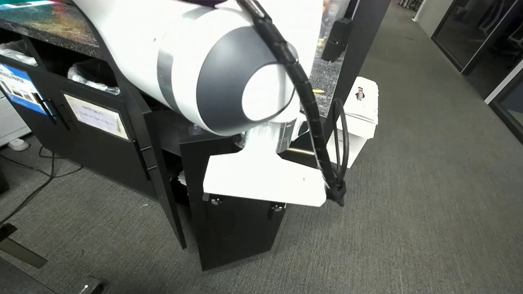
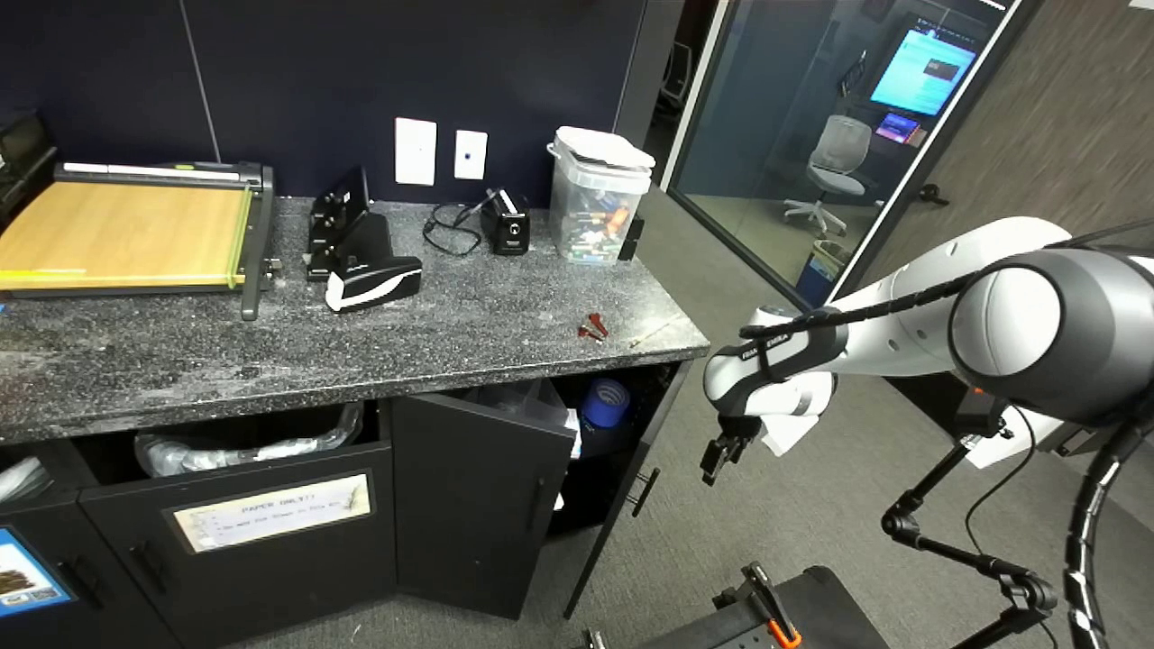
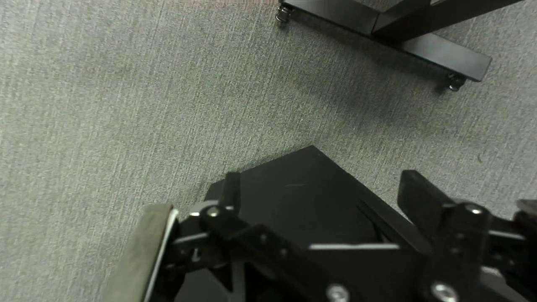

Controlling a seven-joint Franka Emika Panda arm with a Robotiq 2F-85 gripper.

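Note:
My gripper stands open in the wrist view, pointing down, with its two black fingers wide apart. Below and between them shows the black cabinet door [image 3: 297, 193] with its long handle [image 3: 377, 221]; I see no contact. In exterior view 2 the gripper [image 2: 722, 459] hangs to the right of the cabinet, past the ajar right door [image 2: 622, 525]. The left door [image 2: 476, 503] is ajar too. Exterior view 1 has the arm and its white plate [image 1: 264, 179] covering the upper part of the right door [image 1: 240, 232]; there the fingers are hidden.
The grey countertop [image 2: 487, 314] holds a paper cutter [image 2: 130, 227], a stapler and a clear bin [image 2: 595, 200]. Blue tape [image 2: 606, 402] sits inside the cabinet. A white box [image 1: 360, 110] stands beside it. Carpet in front of the doors is mostly free.

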